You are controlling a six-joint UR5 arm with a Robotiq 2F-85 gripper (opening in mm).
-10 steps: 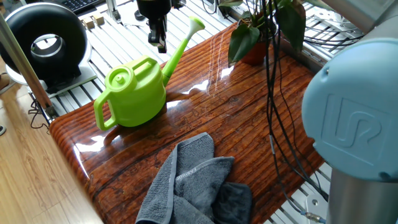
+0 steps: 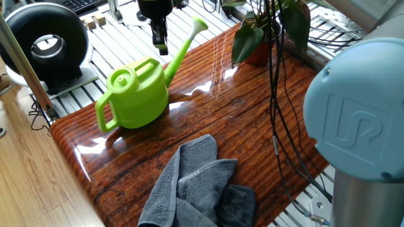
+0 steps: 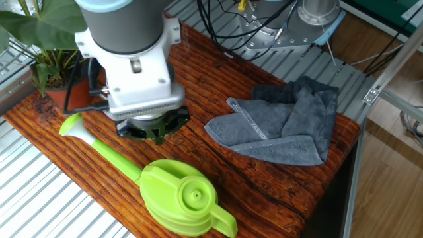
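A bright green watering can [image 2: 136, 94] stands upright on the glossy brown wooden board [image 2: 208, 120], its spout angled up toward the back and its handle toward the front left. Above the board hangs my black gripper [image 2: 162, 48], behind the can's body and close to the spout in exterior view 1. From the other side, the gripper [image 3: 157, 135] appears over the board near the can's spout [image 3: 109, 155]. No object shows in its fingers, but their spacing is hard to make out. Whether anything touches the can is unclear.
A crumpled grey towel [image 3: 281, 122] lies on the board, well apart from the can. At the back stands a potted plant [image 2: 257, 50] with broad leaves. Black cables [image 2: 278, 94] hang beside the arm. Bare wood separates can and towel.
My gripper's tip has shifted slightly downward and its outline looks a little different. The arm's blue-capped joint has moved slightly left. Can, towel and plant have stayed put.
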